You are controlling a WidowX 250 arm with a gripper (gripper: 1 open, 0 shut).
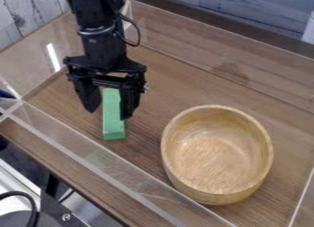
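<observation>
My black gripper (109, 93) hangs over a green block (113, 124) on the wooden table, its fingers spread open to either side of the block's upper part. Whether the fingers touch the block cannot be told from this view. A round wooden bowl (216, 153) sits to the right of the block, apart from it.
Clear plastic walls edge the table (221, 74) at the front and left. The back of the table is bare. A black cable lies at the bottom left, outside the wall.
</observation>
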